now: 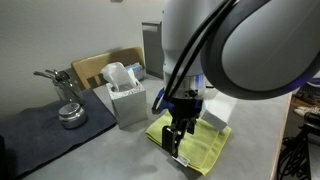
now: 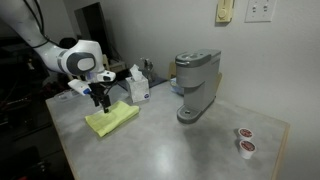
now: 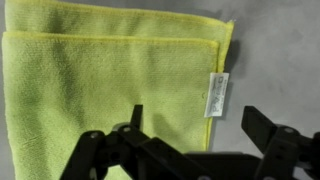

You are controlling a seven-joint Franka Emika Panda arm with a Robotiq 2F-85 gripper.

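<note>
A yellow-green cloth (image 3: 110, 90) lies folded flat on the grey table, with a white tag (image 3: 217, 95) at its edge in the wrist view. My gripper is open above that tagged edge: one finger is over the cloth, the other past the edge over bare table. Nothing is between the fingers. In exterior view 1 the gripper (image 1: 180, 137) hangs over the left part of the cloth (image 1: 208, 150), pointing down. From exterior view 2, the white arm (image 2: 88, 65) reaches over the cloth (image 2: 113, 119) at the left end of the table.
A white tissue box (image 1: 128, 103) stands just behind the cloth. On a dark mat (image 1: 50, 137) sits a metal pot (image 1: 72, 114). A grey coffee machine (image 2: 197, 85) and white pods (image 2: 246, 148) are farther along; the table's middle is clear.
</note>
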